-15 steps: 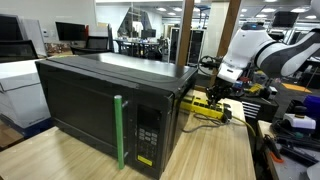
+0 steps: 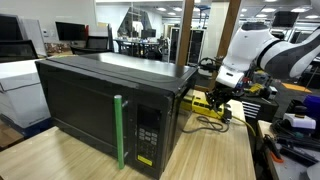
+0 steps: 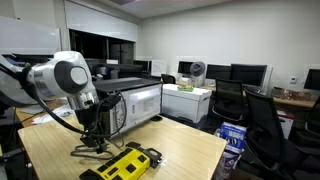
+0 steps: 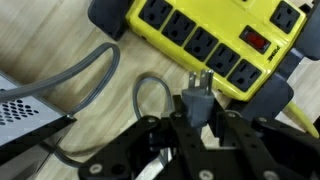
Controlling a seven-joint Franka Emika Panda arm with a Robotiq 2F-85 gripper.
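A grey plug (image 4: 198, 98) with metal prongs is pinched between the dark fingers of my gripper, which is shut on it. Its prongs point up the wrist view toward a yellow power strip (image 4: 228, 48). In that view the plug tip overlaps the strip's edge near the row of black outlets; whether they touch cannot be told. Exterior view 2 has the strip (image 3: 128, 164) lying on the table, beside and in front of the hand. From the other side, the strip (image 2: 203, 103) is partly hidden behind the microwave (image 2: 105, 108).
A grey cord (image 4: 95, 65) loops over the table beside the strip. The microwave stands close by, its vented side (image 4: 18, 118) at the left of the wrist view. Bare wooden table (image 3: 185, 145) lies to the right in exterior view 2.
The arm has shifted only slightly in exterior view 1, its hand still near the power strip. The microwave and strip look unmoved.
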